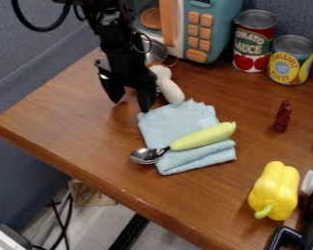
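The black gripper [130, 90] hangs over the back-left part of the wooden table [67, 127], its fingers apart and pointing down. Just right of it a white object [168, 86] is partly hidden behind the arm. In front lies a folded light-blue cloth [172, 122], with a spoon [199, 138] with a pale yellow-green handle across it.
A toy microwave [207, 34], a tomato sauce can [253, 44] and a yellow-labelled can [290, 63] stand at the back. A small dark-red figure [282, 117] and a yellow pepper [274, 190] are at right. The table's left is clear.
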